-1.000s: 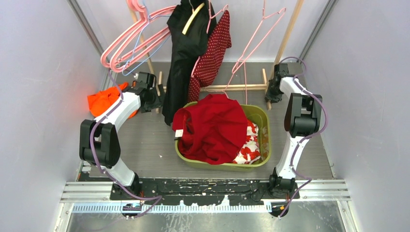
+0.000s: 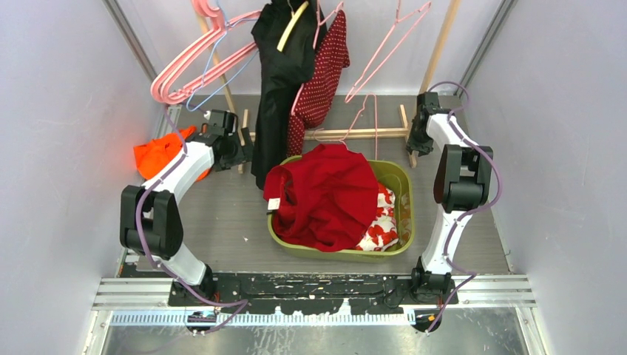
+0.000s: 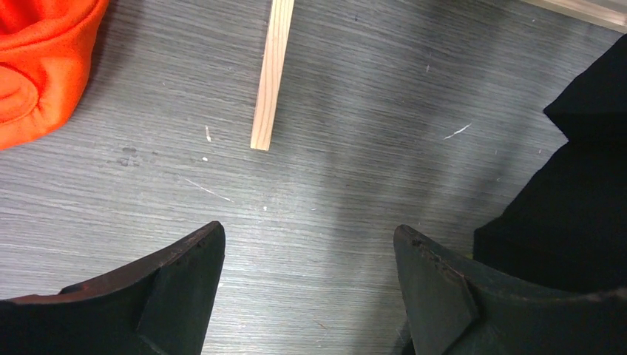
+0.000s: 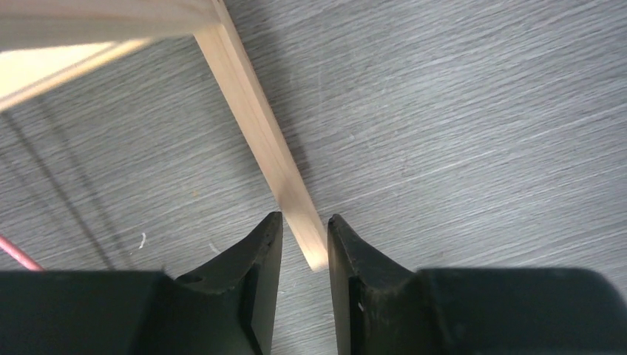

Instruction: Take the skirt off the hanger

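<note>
A black garment (image 2: 277, 111) and a red dotted garment (image 2: 318, 89) hang from hangers on the rack; which is the skirt I cannot tell. My left gripper is open beside the left foot of the rack, nothing between its fingers, with black cloth at the right of its wrist view. My right gripper is by the right wooden foot (image 4: 251, 118), its fingertips a little apart above the floor, nothing visibly held.
A green basket (image 2: 403, 244) holding red and floral cloth stands in front of the rack. Orange cloth (image 2: 155, 155) lies at left. Empty pink hangers (image 2: 185, 81) hang top left and right. A crossbar (image 2: 370, 133) runs low behind the basket.
The hanging garments and hangers have swayed slightly to the left. My right gripper has shifted slightly upward in the top view; the left is nearly still.
</note>
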